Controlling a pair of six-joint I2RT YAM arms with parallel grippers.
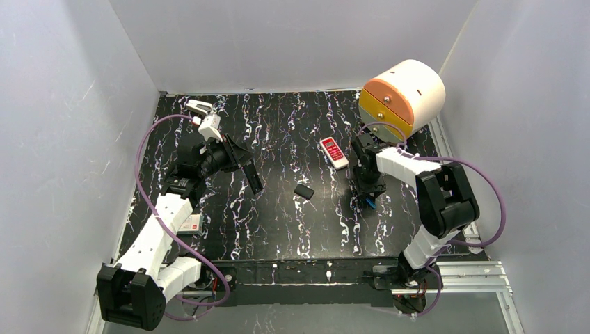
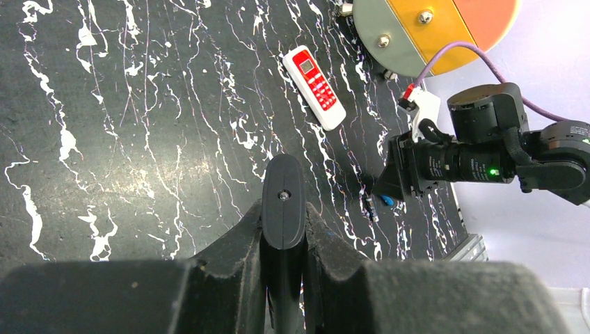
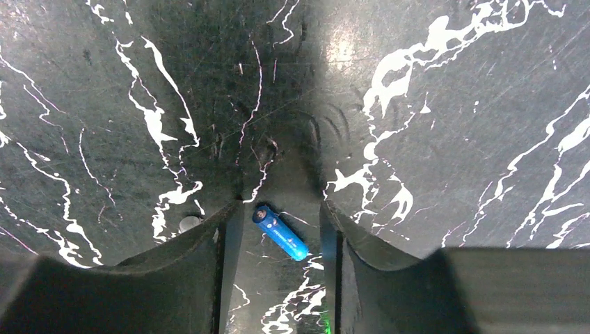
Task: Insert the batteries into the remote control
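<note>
A black remote [image 2: 283, 209] is held upright in my left gripper [image 1: 245, 161], which is shut on it above the left of the table. A blue battery [image 3: 280, 232] lies on the marble table at the right, between the fingertips of my part-open right gripper, which hovers low over it; whether the fingers touch it I cannot tell. A small black rectangular piece [image 1: 304, 191] lies flat in the middle, perhaps a cover; its exact nature I cannot tell.
A red-and-white remote [image 1: 334, 152] lies behind the right gripper. A rounded drawer cabinet [image 1: 410, 97] stands at the back right. A pale box [image 1: 190, 224] is at the front left, beside the left arm. The middle of the table [image 1: 278, 223] is mostly clear.
</note>
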